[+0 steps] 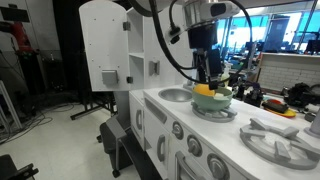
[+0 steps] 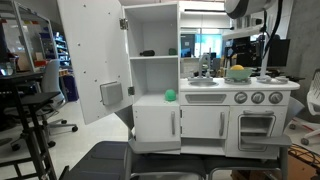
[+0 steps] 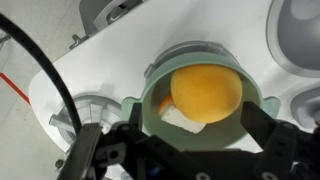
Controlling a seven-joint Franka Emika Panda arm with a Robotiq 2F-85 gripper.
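A pale green pot with two side handles stands on a burner of the white toy kitchen. Inside it, in the wrist view, lies a rounded orange-yellow object, and beside that a smaller white and orange piece is partly covered. My gripper is open directly over the pot, its dark fingers spread to either side. The orange-yellow object also shows above the pot rim in exterior view 2, below the gripper. Whether a finger touches it cannot be told.
An empty burner lies on the near side, and the sink on the far side. The tall cabinet door hangs open. A green object rests on the lower counter.
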